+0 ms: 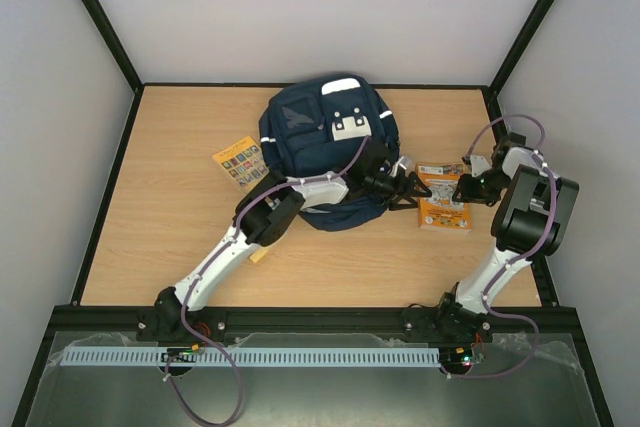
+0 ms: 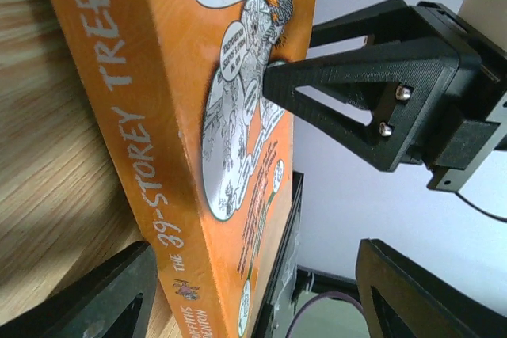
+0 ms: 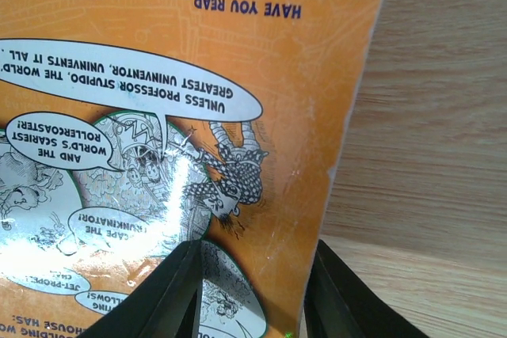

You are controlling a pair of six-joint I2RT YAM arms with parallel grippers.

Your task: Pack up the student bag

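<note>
An orange book (image 1: 440,215) lies to the right of the dark blue backpack (image 1: 310,132). In the left wrist view its lettered spine (image 2: 146,168) runs between my left gripper's widely spaced fingers (image 2: 119,294); the left gripper (image 1: 427,197) is open at the book's left side. On the opposite side, my right gripper (image 1: 458,194) is part open around the book's edge. One of its fingers (image 3: 178,286) is over the cover, and the other is past the edge, partly hidden by the book. Whether either presses on the book cannot be made out.
A yellow illustrated sheet (image 1: 240,161) lies at the backpack's left, partly covered. Another yellow item (image 1: 259,255) shows below the left arm. Bare table (image 1: 170,177) stretches across the left, and the right wall stands close behind the right arm.
</note>
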